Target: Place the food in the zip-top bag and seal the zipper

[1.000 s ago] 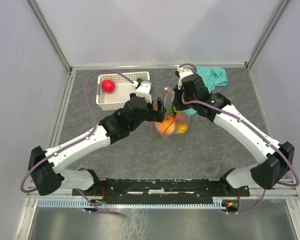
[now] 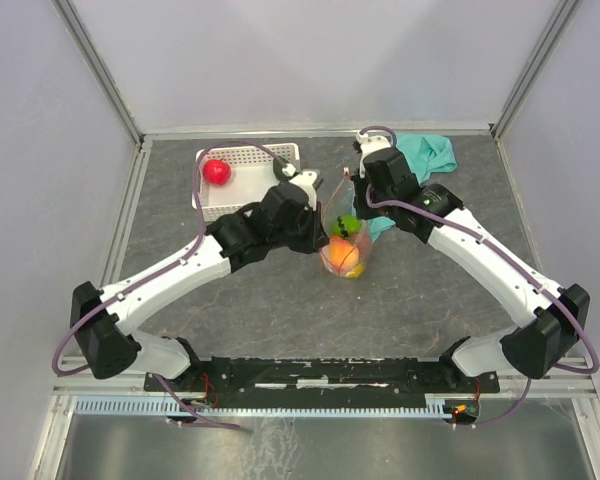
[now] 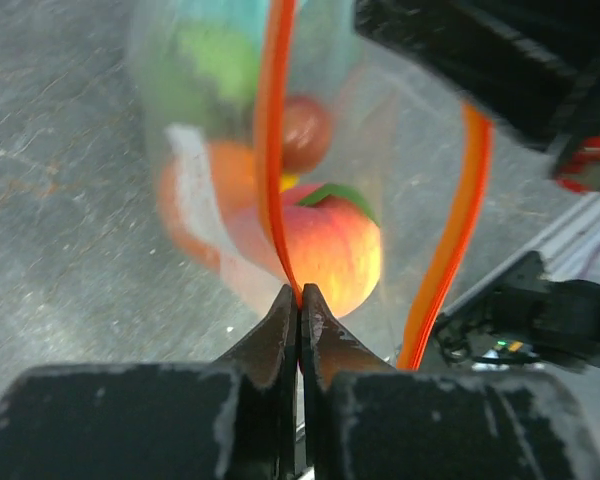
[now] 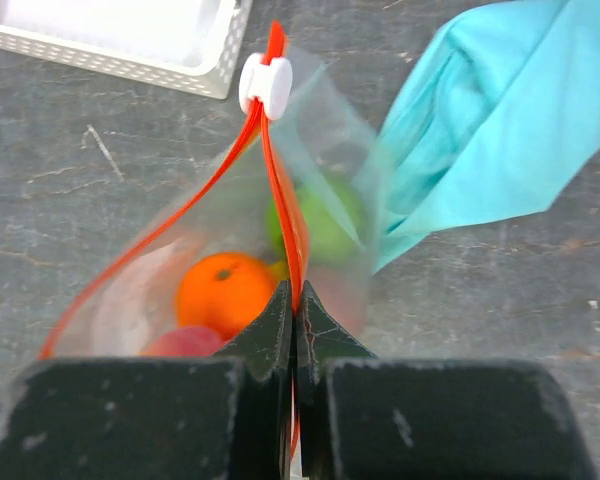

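Observation:
A clear zip top bag (image 2: 332, 206) with orange zipper edges hangs between my two grippers, its mouth gaping. Inside lie an orange (image 4: 223, 293), a peach (image 3: 330, 250), a green item (image 4: 325, 218) and a dark red round fruit (image 3: 306, 132). My left gripper is shut on one orange edge of the bag. On another stretch of the orange edge, my right gripper is shut, the thin strip running between its fingertips. A white slider (image 4: 267, 86) sits at one end of the zipper.
Behind the left arm stands a white basket (image 2: 208, 212) holding a red tomato (image 2: 216, 171) and a dark green avocado (image 2: 282, 168). A turquoise cloth (image 2: 426, 155) lies by the right gripper. The front of the table is clear.
The left gripper has turned, moved in to the bag's edge and closed on it. The bag and its food have shifted slightly. My right arm looks still.

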